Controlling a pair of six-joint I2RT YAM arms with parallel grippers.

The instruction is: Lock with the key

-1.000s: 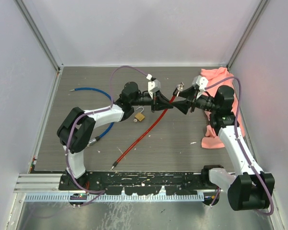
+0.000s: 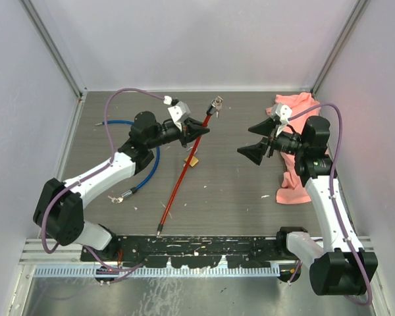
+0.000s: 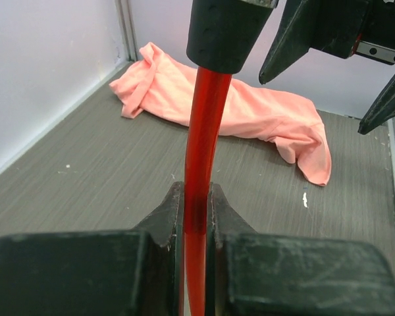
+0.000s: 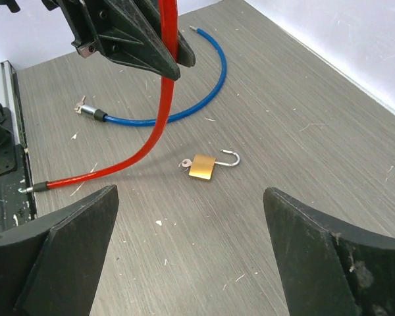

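My left gripper (image 2: 201,131) is shut on the red cable lock (image 3: 204,131), just below its black collar. The lock's metal head, with keys hanging from it, tops the cable (image 2: 216,104) in the top view. From there the red cable slants down to its tip at the table's front edge. To the right, clear of the cable, my right gripper (image 2: 251,141) stands wide open with nothing between its fingers. A brass padlock (image 4: 202,167) lies on the table, its shackle swung open and a key at its other end. The left wrist view cuts off most of the lock's head.
A blue cable lock (image 4: 131,122) with keys at its head curves over the left of the table. Along the right side lies a pink cloth (image 2: 290,178). The table's middle (image 2: 240,197) is clear between the red cable and the cloth.
The left gripper has moved left, carrying the red cable with it. My right gripper, formerly close to the cable's head, is now away from it, and the two grippers stand apart.
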